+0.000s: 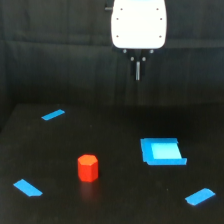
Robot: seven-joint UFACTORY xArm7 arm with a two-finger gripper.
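A red block (pixel 88 168) with a hexagonal outline stands by itself on the dark table, left of the middle. To its right lies a light-blue square (pixel 165 151) with a darker blue border around it. My gripper (pixel 137 70) hangs below its white housing (pixel 138 24) at the top of the view, well above the table and apart from the block. Its fingers look narrow and small here, so how they stand is unclear. Nothing shows hanging from them.
Blue tape strips lie on the table at the far left (pixel 53 115), near left (pixel 27 188) and near right (pixel 200 197). Dark curtain (pixel 60 60) fills the background. Between the block and the square the table is bare.
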